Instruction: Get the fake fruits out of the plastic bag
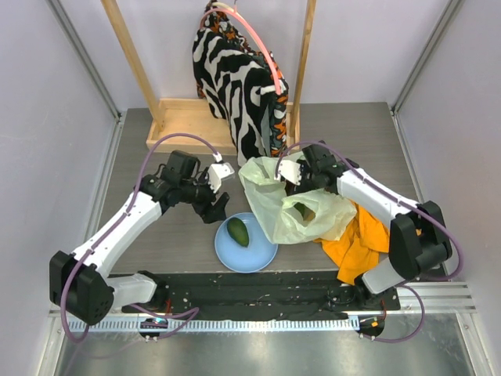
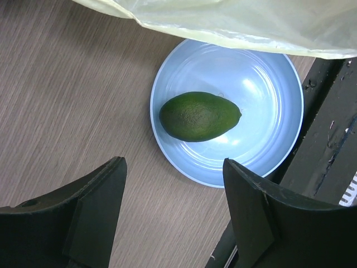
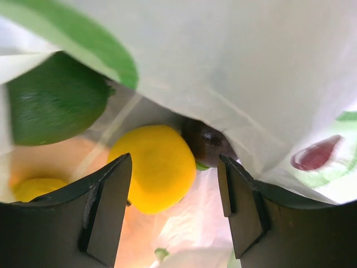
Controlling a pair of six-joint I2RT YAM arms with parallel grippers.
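A pale green plastic bag [image 1: 291,219] lies right of centre, its mouth facing the table's back. My right gripper is inside it, open, with a round yellow-orange fruit [image 3: 158,170] just ahead, partly between the fingertips. Around that fruit in the right wrist view are a dark green fruit [image 3: 56,100], a dark purple fruit [image 3: 206,142] and a yellow fruit [image 3: 39,188]. On the blue plate [image 1: 225,256] rests a green avocado-like fruit [image 1: 237,232]. Left of and above the plate, my left gripper is open with nothing between its fingers.
Orange cloth [image 1: 356,251] lies under and right of the bag. A wooden rack [image 1: 156,129] with patterned garments [image 1: 235,86] hanging from it stands at the back. Bare table shows on the left, below the rack.
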